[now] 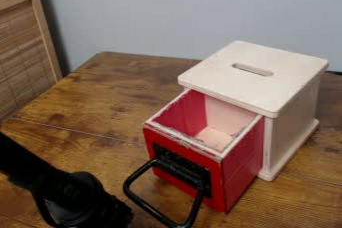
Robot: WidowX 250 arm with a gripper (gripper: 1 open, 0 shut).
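Note:
A pale wooden box (291,124) with a slot in its lid stands on the table. Its red drawer (237,180) is pulled out toward the front, showing an empty bare-wood floor. A black fitting with a wire loop is at the drawer's front face; whether that loop is part of my gripper or a handle is unclear. My black arm (34,177) reaches in from the left and ends low at the bottom left, left of the drawer. Its fingertips are not clearly visible, so its opening cannot be told.
The wooden table (114,102) has free room left of and behind the box. A pale wall (147,12) runs along the back, and a slatted wooden panel (20,42) stands at the left edge.

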